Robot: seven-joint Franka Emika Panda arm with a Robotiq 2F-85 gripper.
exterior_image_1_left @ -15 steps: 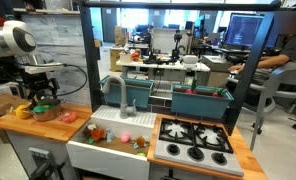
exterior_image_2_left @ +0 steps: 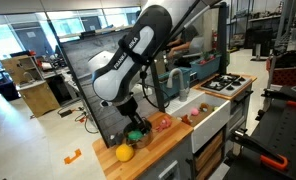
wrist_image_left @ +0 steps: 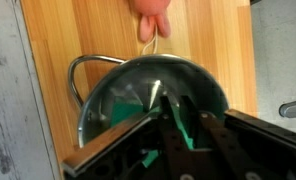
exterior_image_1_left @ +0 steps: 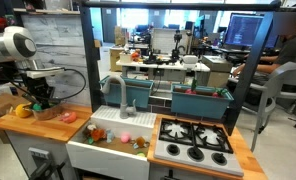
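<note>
My gripper points down into a metal pot (wrist_image_left: 203, 82) with a loop handle in the wrist view. Something green (wrist_image_left: 126, 110) lies inside the pot, partly hidden behind the dark fingers. A narrow gap shows between the fingertips, but whether they hold the green thing cannot be made out. In exterior view 2 the pot (exterior_image_2_left: 144, 156) stands on the wooden counter at the far left end, with the green thing (exterior_image_2_left: 136, 135) at its mouth under the gripper.
Close to the pot sit a yellow object (exterior_image_2_left: 124, 152) and a pink toy (wrist_image_left: 154, 18). Along the counter come a sink (exterior_image_1_left: 110, 158) with several colourful items in it, then a stove (exterior_image_1_left: 195, 145). A grey wall panel (exterior_image_2_left: 83, 85) stands close behind the arm.
In exterior view 1 the gripper has come down slightly at the pot, and less of the green thing shows. The pot and the counter items look unmoved.
</note>
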